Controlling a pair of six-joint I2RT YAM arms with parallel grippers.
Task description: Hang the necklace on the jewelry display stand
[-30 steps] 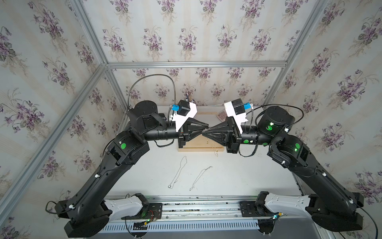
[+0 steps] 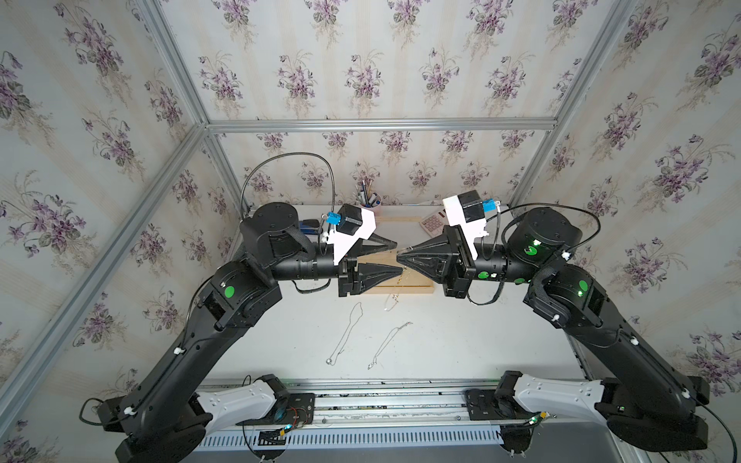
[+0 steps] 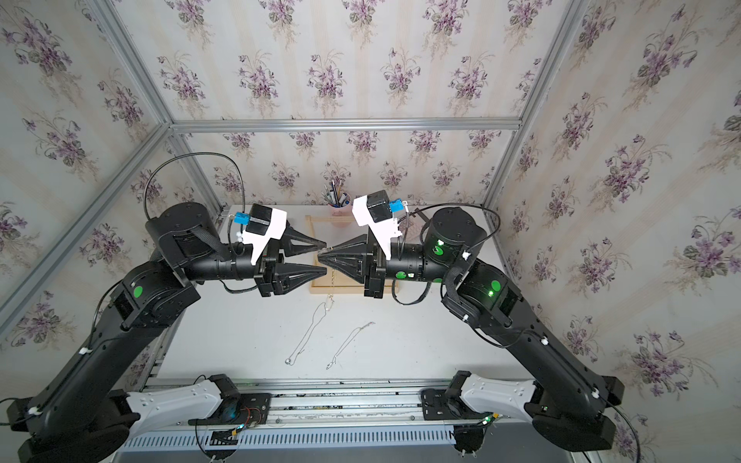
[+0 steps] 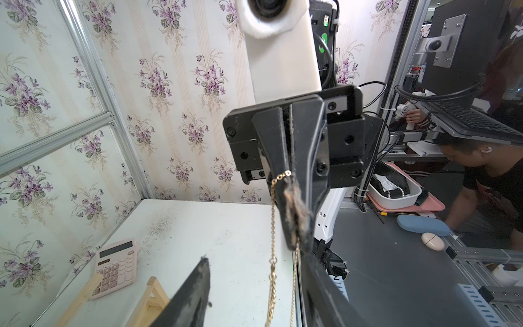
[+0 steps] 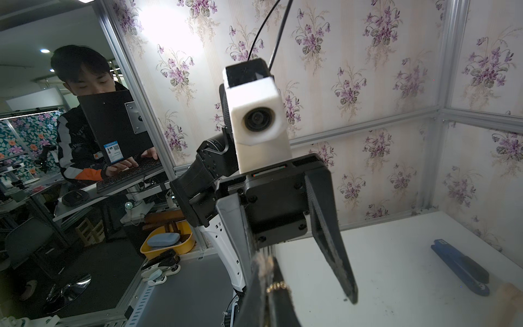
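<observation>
A gold chain necklace (image 4: 272, 229) hangs from the closed fingertips of my right gripper (image 2: 403, 255), shown up close in the left wrist view. Facing it, my left gripper (image 2: 398, 257) stands open, its two fingers spread with nothing held between them. Behind both, largely hidden, is the wooden display stand (image 3: 347, 289). Two silver necklaces, one (image 2: 344, 333) left and one (image 2: 387, 343) right, lie on the white table in front.
A pen cup (image 3: 338, 202) stands at the back. A calculator (image 4: 114, 267) lies beside the stand. A blue stapler (image 5: 460, 267) shows in the right wrist view. The table's front is mostly clear apart from the chains.
My left gripper has opened and drawn back leftward and down from my right gripper. The gold chain's hanging part has shifted. My right arm has moved slightly rightward since a second ago.
</observation>
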